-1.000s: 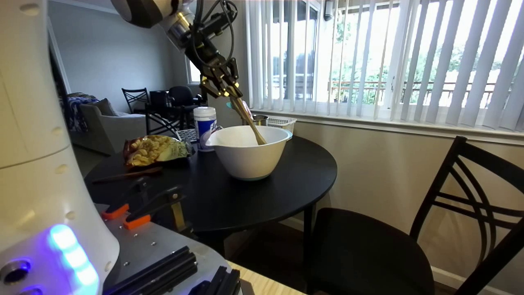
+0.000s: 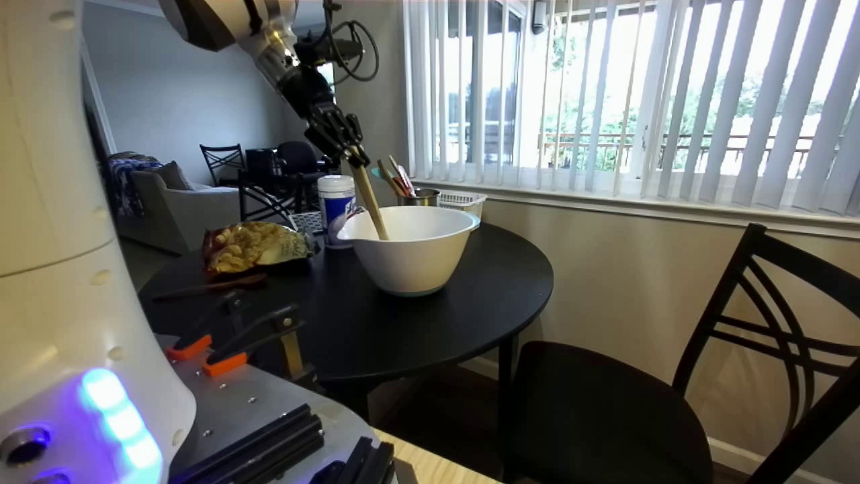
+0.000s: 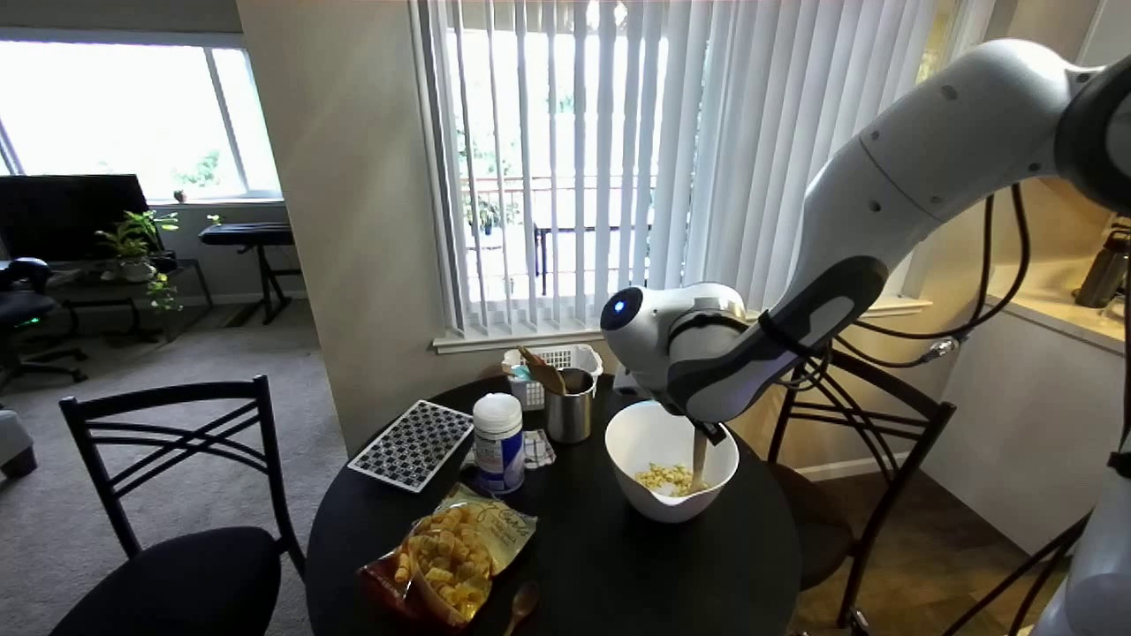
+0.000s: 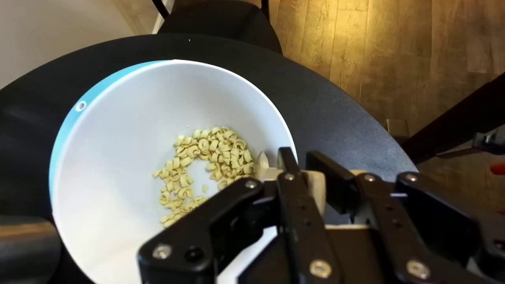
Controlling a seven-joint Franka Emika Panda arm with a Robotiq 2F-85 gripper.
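Note:
My gripper (image 2: 355,154) is shut on the handle of a wooden utensil (image 2: 367,193), which slants down into a large white bowl (image 2: 411,257). Small curled pasta (image 3: 668,477) lies in the bowl's bottom. From the wrist view, the pasta (image 4: 225,154) forms a rough ring around a bare patch, and the utensil (image 4: 316,187) shows between the fingers near the bowl's rim (image 4: 284,125). There its lower end is partly hidden by the fingers, so whether it touches the pasta I cannot tell.
An open bag of pasta (image 3: 456,556), a wooden spoon (image 3: 521,604) and a white-and-blue canister (image 3: 498,445) stand or lie left of the bowl. Behind are a metal utensil holder (image 3: 570,408) and a white basket (image 3: 527,392). The round black table (image 2: 484,298) is clear right of the bowl.
In exterior view 1, the gripper and utensil have shifted left. The utensil's lower part has moved from the bowl's middle right toward its left side, and its slant is steeper. The bowl has stayed put.

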